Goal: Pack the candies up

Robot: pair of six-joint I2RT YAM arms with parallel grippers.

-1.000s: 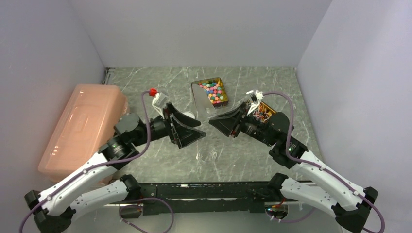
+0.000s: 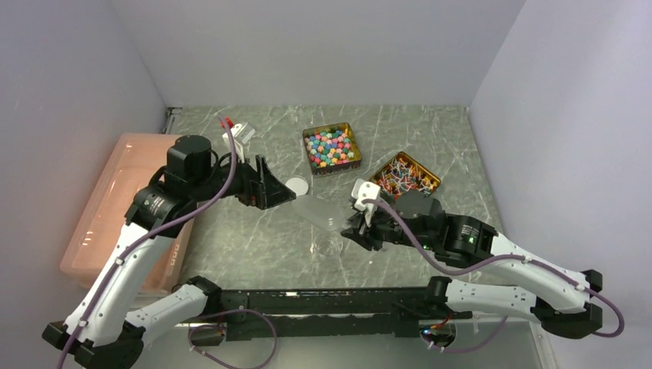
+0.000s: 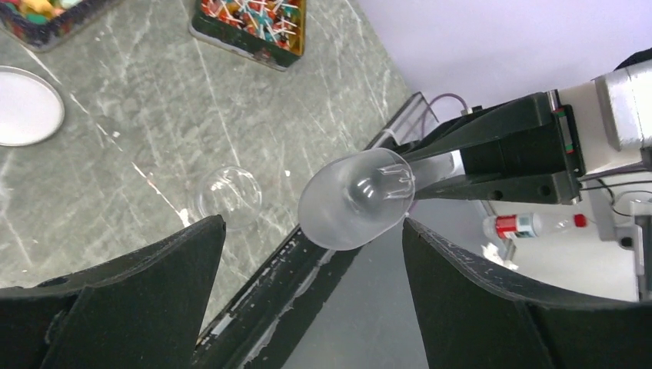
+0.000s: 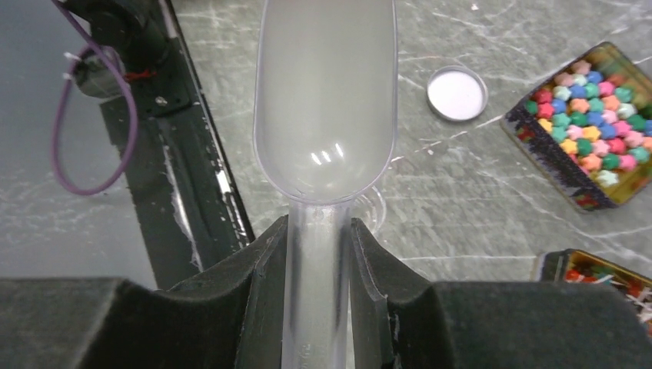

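A translucent scoop [image 2: 319, 212] hangs over the table's middle, its clear handle [image 4: 317, 307] clamped by my right gripper. In the left wrist view, the scoop's rounded body [image 3: 350, 204] sticks out past the right fingers. To the left of the scoop, my left gripper [image 2: 278, 180] stands open with its fingers wide apart and empty. Colourful star-shaped candies fill one dark box [image 2: 331, 147] at the back. Small lollipop-like candies with white sticks lie in a second box [image 2: 405, 175] to the right. A clear round jar [image 3: 229, 194] stands on the table, hard to make out.
A white round lid [image 2: 297, 185] lies on the table close to the left fingertips. At the left stands a large pinkish bin [image 2: 131, 200]. Dark edging [image 2: 330, 301] runs along the table front. The table's front right is bare.
The scoop has tilted and come forward, away from the star candy box, with the right gripper turning. My left gripper has shifted back and left, remaining open.
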